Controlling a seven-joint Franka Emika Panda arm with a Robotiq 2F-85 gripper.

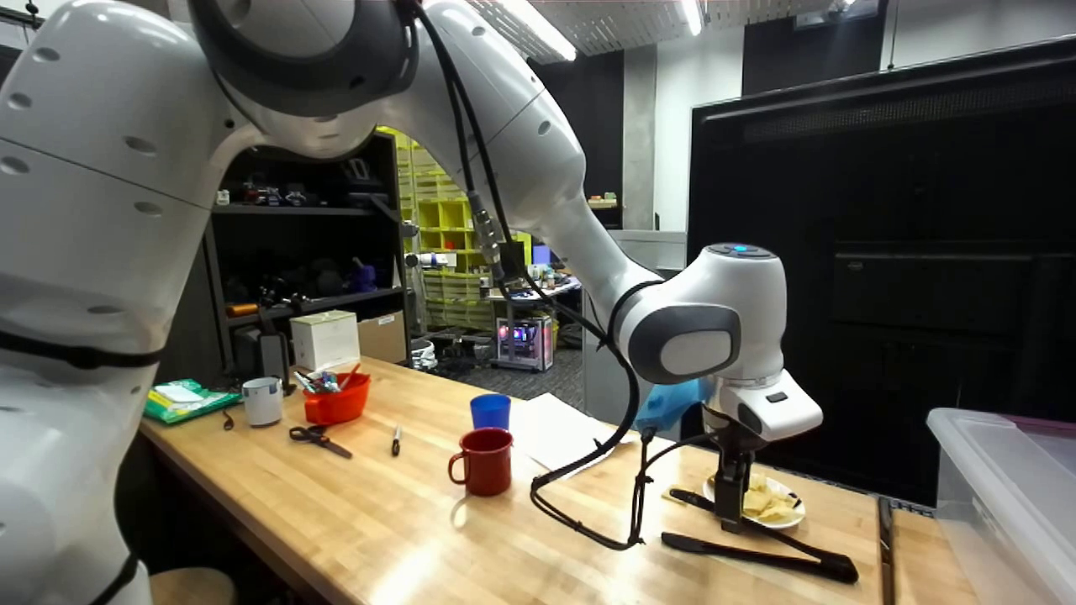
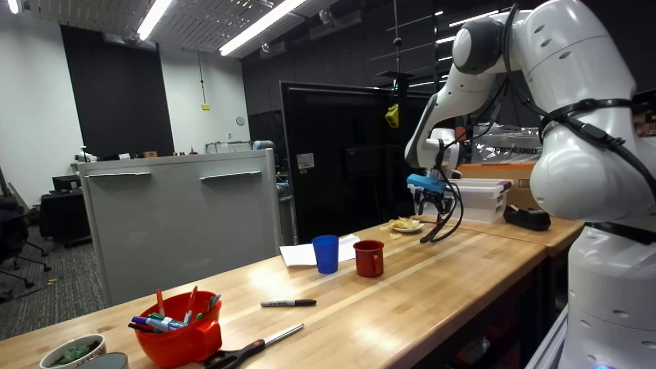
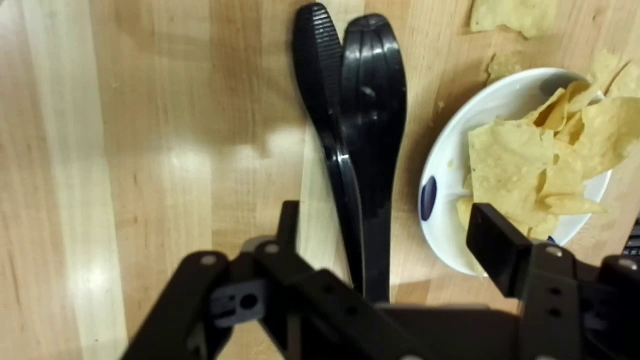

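Note:
In the wrist view my gripper is open, its two black fingers spread wide with nothing held between them. Below it lie black tongs (image 3: 373, 120), their two arms side by side and running between the fingers. A white bowl (image 3: 441, 156) with dark blue spots stands to the right, filled with yellow tortilla chips (image 3: 510, 162). The right finger (image 3: 495, 243) overlaps the bowl's near rim in this view; whether they touch I cannot tell. Exterior view 1 shows the tongs (image 1: 746, 558) in front of the bowl (image 1: 792, 519), with the gripper pointing down over them.
A red mug (image 1: 486, 462), a blue cup (image 1: 491, 410) and white paper (image 1: 555, 428) occupy mid-table. Farther off are a red pen container (image 1: 338, 403) and scissors (image 1: 320, 439). A clear plastic bin (image 1: 994, 514) stands at the right. Loose chips (image 3: 513, 15) lie beside the bowl.

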